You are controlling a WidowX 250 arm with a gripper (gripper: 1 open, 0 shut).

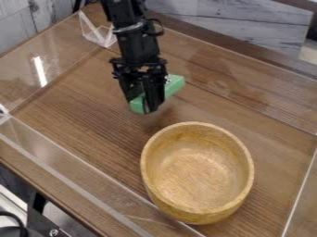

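Observation:
My black gripper (143, 85) hangs from the top centre of the view over the wooden table, shut on a green object (170, 89), part of which shows behind and to the right of the fingers. A round, empty tan bowl (198, 171) sits on the table at the lower right, in front of the gripper and apart from it.
The wooden table (74, 130) is clear to the right of the gripper, but a see-through plastic item lies to the left, towards the back. A pale marbled surface (260, 28) runs along the back right. Some clear and dark items lie at the left edge, partly out of view.

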